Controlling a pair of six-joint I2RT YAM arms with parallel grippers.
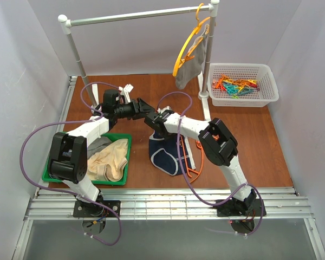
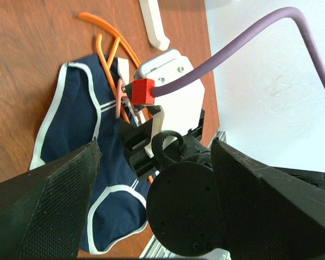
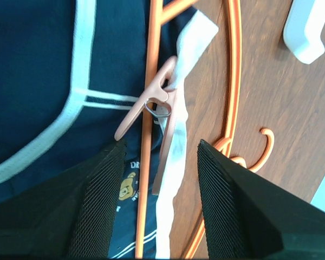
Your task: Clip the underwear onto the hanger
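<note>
Navy underwear [image 1: 163,157] lies on the wooden table, with an orange hanger [image 3: 148,135] along its white waistband [image 3: 175,168]. A pink clip [image 3: 169,108] sits at the waistband beside the hanger bar; whether it grips both is unclear. My right gripper is over the clip, fingers apart with the clip between and below them. My left gripper [image 1: 145,108] is open, just left of the right one and above the table; the underwear shows beneath its fingers in the left wrist view.
A white rack [image 1: 138,14] holds a yellow hanger with grey cloth. A white basket [image 1: 268,86] of coloured clips stands at right rear, a green bin [image 1: 127,162] of cloths at left. The table's right side is mostly bare.
</note>
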